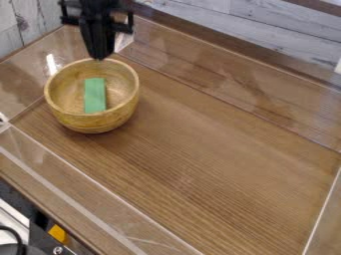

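A round yellow wooden bowl sits on the left part of the wooden table, with a green block lying inside it. The black gripper hangs above the bowl's back side, clear of the block; its tip is dark and blurred, with nothing visible held below it.
The wooden table is bare to the right and front. Whitewashed plank walls border it at the back and left. Below the table's front left edge are cables and a small yellow object.
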